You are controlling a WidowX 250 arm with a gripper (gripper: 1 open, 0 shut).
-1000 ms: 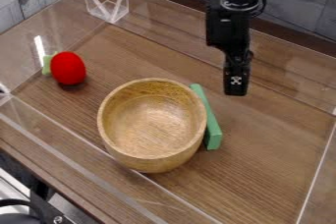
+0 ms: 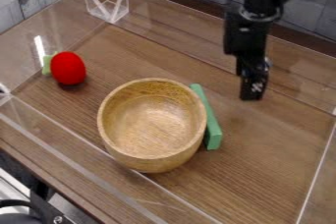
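Note:
The black robot gripper (image 2: pixel 238 89) hangs at the upper right over bare wood, its fingers apart and empty. A wooden bowl (image 2: pixel 151 122) sits at the lower middle, with a green bar (image 2: pixel 206 117) lying along its right side. A red object (image 2: pixel 69 69) rests at the left, with a small pale green piece just behind it.
A clear wire or plastic item (image 2: pixel 108 4) stands at the back left. The wooden table (image 2: pixel 262 169) has free room at the right, in the middle behind the bowl, and at the front. A dark edge runs along the back.
The gripper has shifted slightly to the right and changed its angle a little. The bowl, green bar and red object have not moved.

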